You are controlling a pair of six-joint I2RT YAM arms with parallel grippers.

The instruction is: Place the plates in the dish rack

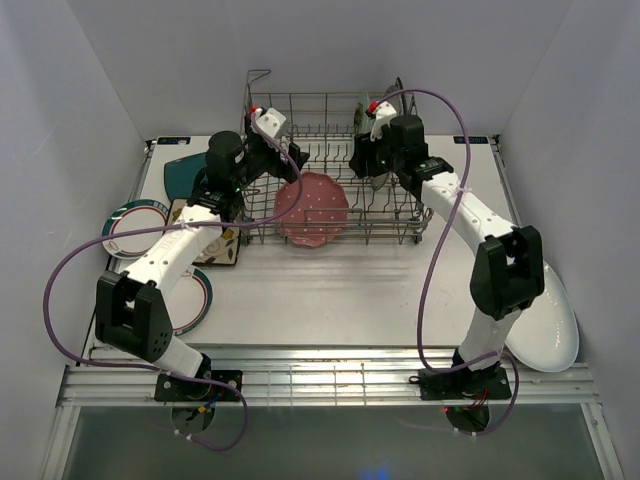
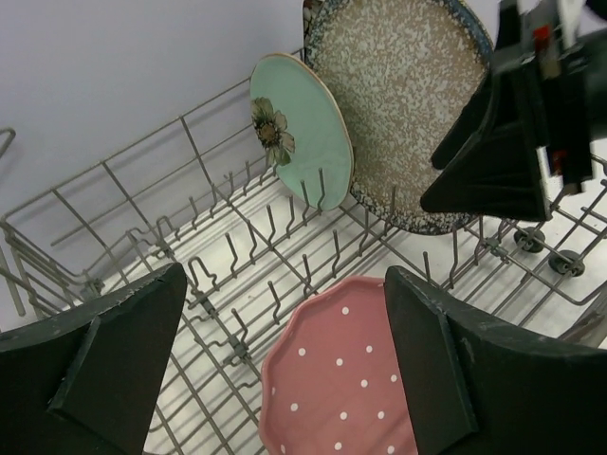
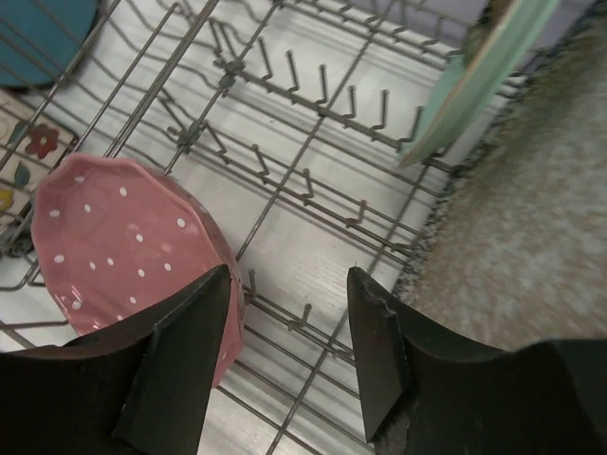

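The dish rack [image 1: 330, 100] stands at the back. A pink dotted plate [image 1: 311, 200] leans in its front middle. In the left wrist view, a mint plate [image 2: 302, 133] and a speckled plate [image 2: 396, 85] stand upright at the rack's right part. My left gripper [image 1: 295, 160] is open above the rack's left half, pointing over the pink plate, nothing between its fingers. My right gripper [image 1: 362, 158] is open at the right half, beside the speckled plate, with the pink plate in view beyond its fingers.
Rimmed plates [image 1: 135, 215], a teal board [image 1: 185, 170] and a floral square plate [image 1: 215, 257] lie left of the rack. A white oval plate [image 1: 540, 330] lies at the right edge. The front middle is clear.
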